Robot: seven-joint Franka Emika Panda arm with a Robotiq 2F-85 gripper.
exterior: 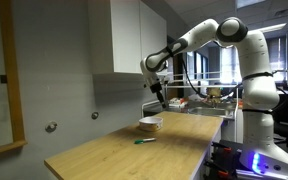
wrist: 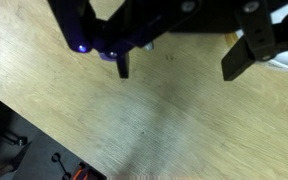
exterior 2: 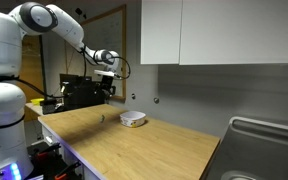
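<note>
A white bowl (exterior: 150, 125) stands on the wooden table (exterior: 104, 158) near the wall. In front of it lies a small, thin marker with a green cap. My gripper (exterior: 163, 104) hangs above the table close to the bowl, pointing down. The wrist view shows its dark fingers (wrist: 237, 60) spread wide, with bare table below the gap, so it is open. Part of the bowl (wrist: 285, 62) enters that view at the upper right. Exterior view 2 shows the bowl (exterior 2: 133, 119) on the tabletop and the small object (exterior 2: 103, 118) beside it.
White cabinets (exterior: 139, 40) hang on the wall above the table's back edge. The near part of the table (exterior 2: 144, 150) is bare. Dark gear and cables (wrist: 79, 172) lie past the table edge at the lower left of the wrist view.
</note>
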